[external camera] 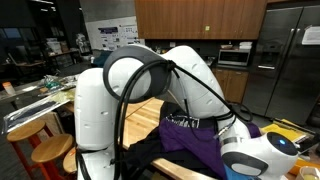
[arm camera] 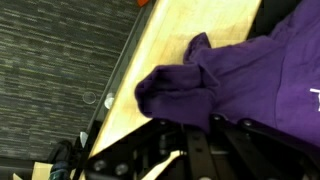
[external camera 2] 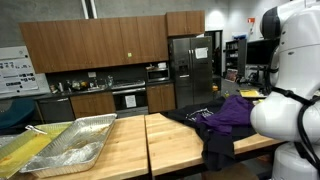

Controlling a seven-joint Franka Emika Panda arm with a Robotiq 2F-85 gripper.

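A purple cloth (arm camera: 250,85), with a small white mark at its right side, fills the middle and right of the wrist view. One bunched fold of it rises up toward the camera, right in front of my gripper, which is shut on the fold. The fingertips are mostly hidden by the cloth. In exterior view 1 the purple cloth (external camera: 200,143) lies behind the arm, and the gripper itself is out of sight there. Exterior view 2 has the purple cloth (external camera 2: 232,115) on the table, close to the arm.
Black cloth (external camera 2: 215,140) lies on the wooden table (external camera 2: 170,140) under and beside the purple one. Foil trays (external camera 2: 75,145) stand at the table's left. Yellow items (external camera: 285,138) lie at the right. The table's edge and dark floor (arm camera: 60,70) show at the left in the wrist view.
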